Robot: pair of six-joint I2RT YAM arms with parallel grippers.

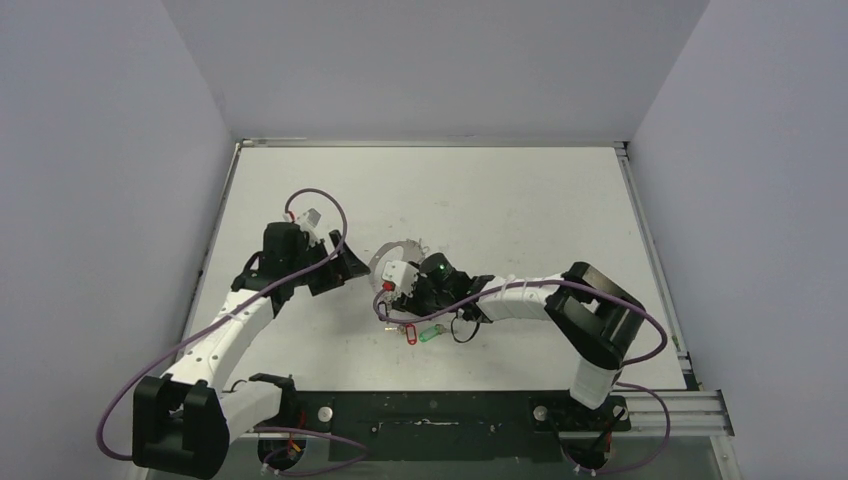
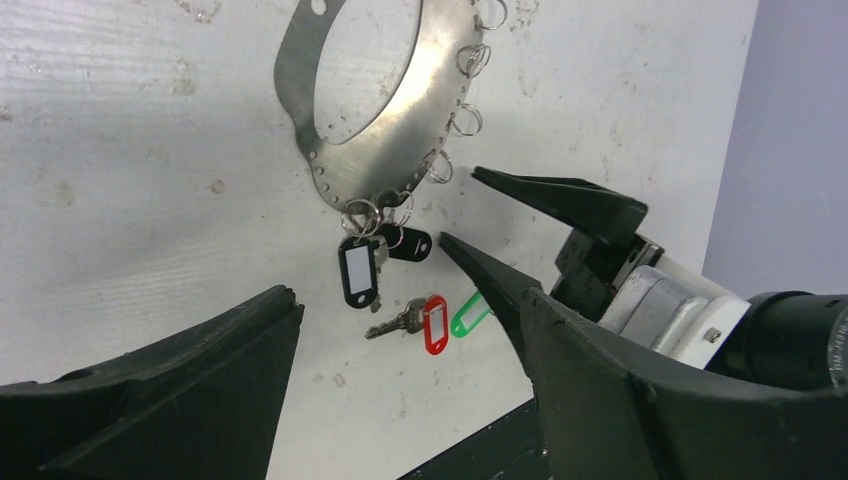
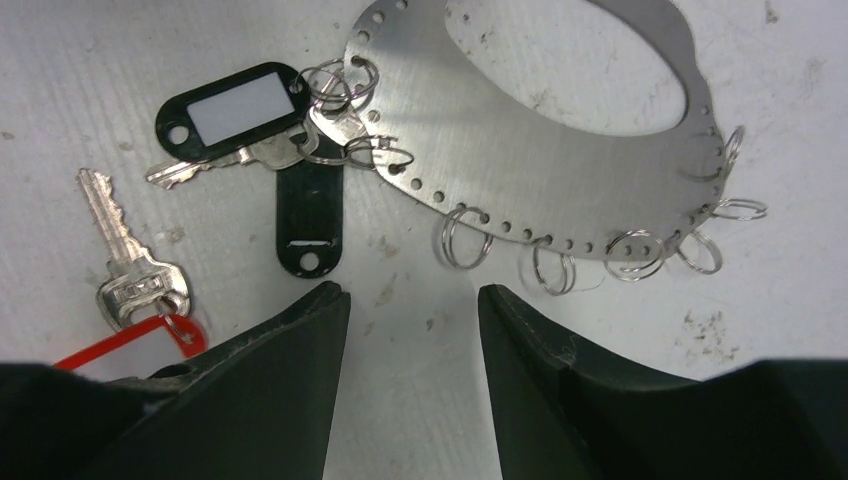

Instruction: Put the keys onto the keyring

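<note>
The metal ring plate (image 3: 540,165) lies flat on the table with several small wire rings along its edge. At one end of it, two black key tags (image 3: 232,110) and a key (image 3: 255,152) lie by the rings. Apart from the plate lie a loose key (image 3: 135,270) with a red tag (image 2: 435,325) and a green tag (image 2: 470,314). My right gripper is part open above the table beside the plate's ringed edge, nothing between its fingers. To the left of the plate, my left gripper stands open and empty.
Bare table (image 1: 530,200) stretches behind and to the right. Walls rise on the left, right and back. A dark strip (image 1: 440,420) borders the front. The two grippers are close together around the plate.
</note>
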